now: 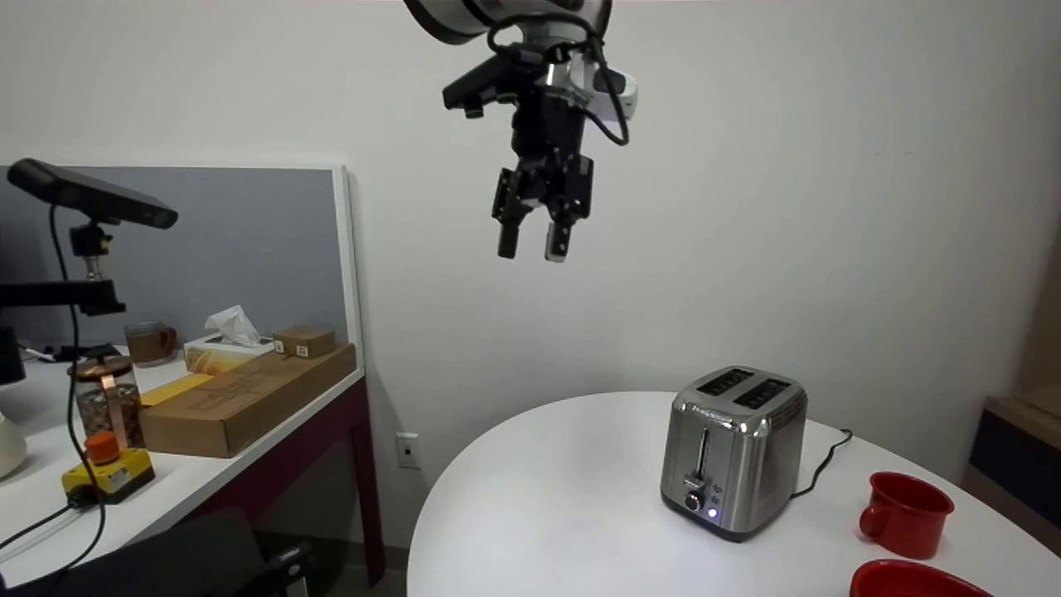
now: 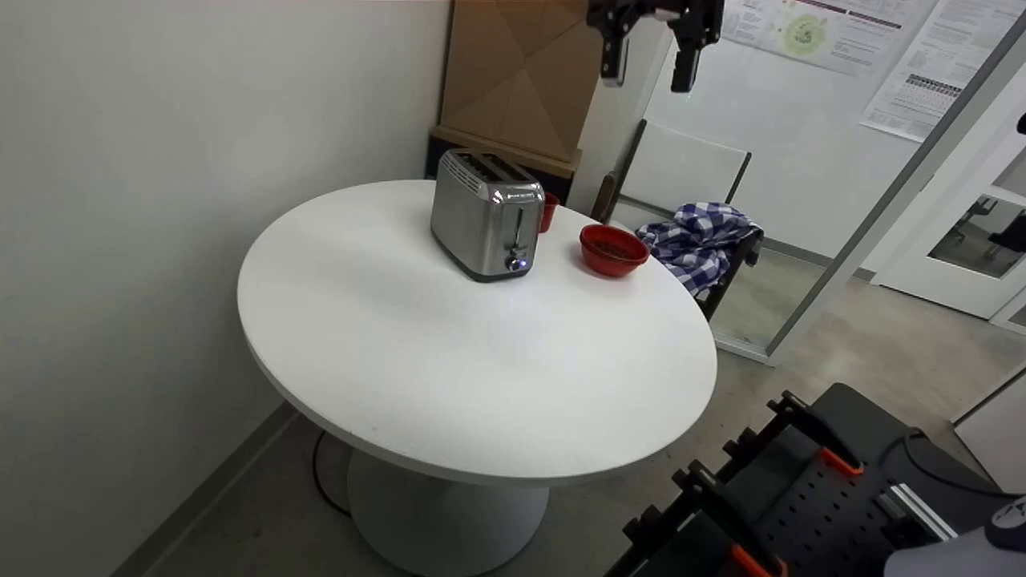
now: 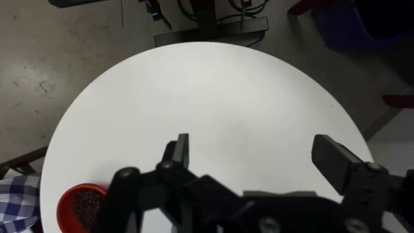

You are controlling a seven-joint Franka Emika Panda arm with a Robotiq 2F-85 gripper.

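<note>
High above the round white table [image 1: 537, 478] hangs my gripper [image 1: 532, 247], pointing down and tilted. Its fingers stand well apart in the wrist view, with nothing between them, so it is open. A silver two-slot toaster [image 1: 733, 453] stands on the table with a small light lit on its front. To its right in exterior view 1 is a red mug [image 1: 905, 514]. A red bowl [image 2: 613, 250] sits near the table's edge; small dark pieces lie inside the bowl [image 3: 86, 207] in the wrist view. Beneath the gripper, part of the table is hidden.
The toaster's black cord [image 1: 826, 463] trails behind it on the table. A blue checked cloth [image 2: 697, 245] hangs over a chair beside the table. At the left, a side desk [image 1: 189, 497] holds boxes and a jar. Much of the tabletop is bare.
</note>
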